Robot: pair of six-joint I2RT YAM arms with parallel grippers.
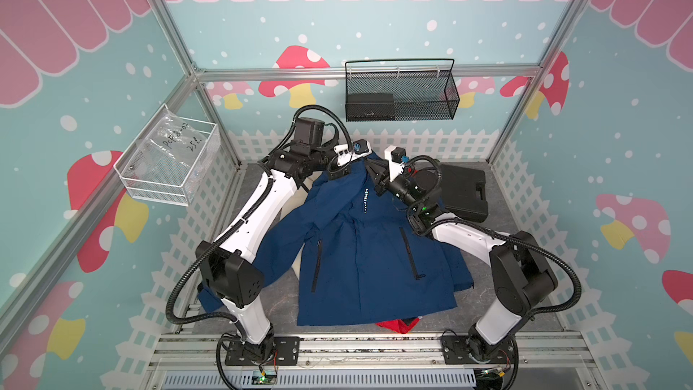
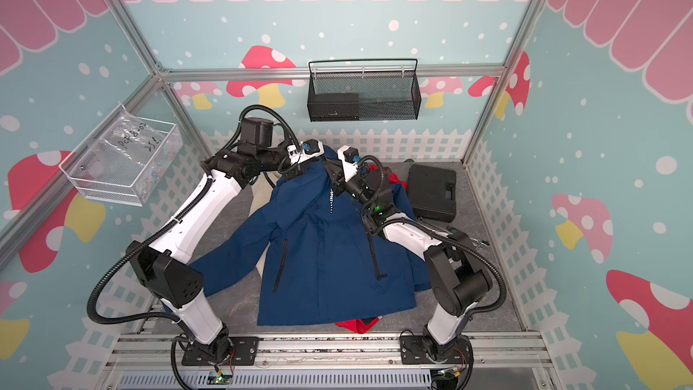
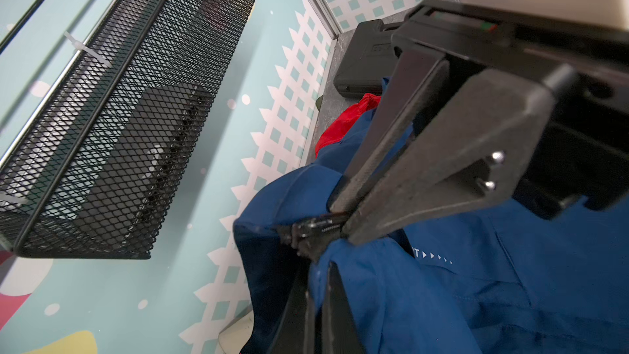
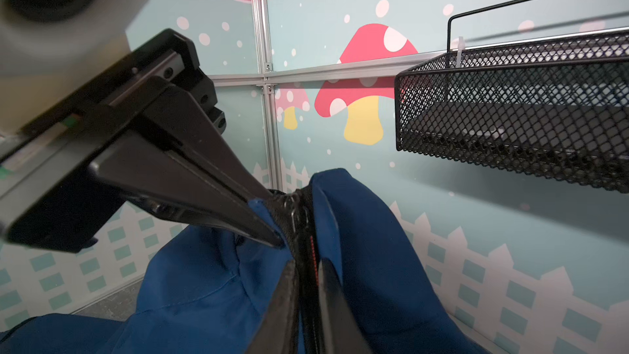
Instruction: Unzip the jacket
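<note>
The navy jacket [image 1: 339,274] lies spread on the floor, its collar end raised between my two grippers. My left gripper is shut on a thin blue fold at the collar edge. Beside that fold, the top of the black zipper [image 4: 302,223] shows, with a dark slider [image 3: 317,226] near the fingertips of my right gripper. The right fingers stand partly apart, with the zipper strip in line with the gap. Whether they touch the pull tab cannot be made out. In both top views, the arms hide the fingertips.
A black mesh basket [image 1: 402,94] hangs on the back wall above the collar. To the right lies a black case [image 1: 463,191]. A white wire basket [image 1: 169,162] hangs on the left wall. Red cloth [image 1: 398,325] sticks out from under the jacket hem.
</note>
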